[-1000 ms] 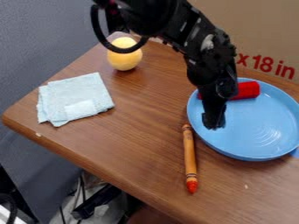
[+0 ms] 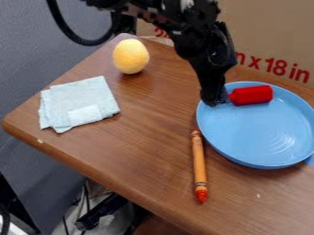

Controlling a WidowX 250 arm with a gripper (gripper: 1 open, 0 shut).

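The black gripper (image 2: 215, 94) is at the upper left rim of the blue plate (image 2: 255, 136), beside a red cylinder (image 2: 251, 95) lying on the plate's back part. Whether the fingers are open or shut is not clear. An orange crayon (image 2: 199, 170) lies on the table left of the plate. A folded pale cloth (image 2: 77, 104) lies on the left of the table, and a yellow ball-like object (image 2: 130, 56) sits at the back.
The wooden table (image 2: 132, 165) has free room in the middle and front left. A cardboard box (image 2: 276, 46) stands behind the plate. The table's left edge drops to a grey floor.
The gripper has moved up and back, away from the middle-left of the plate toward its back rim beside the red cylinder. The other objects look unmoved.
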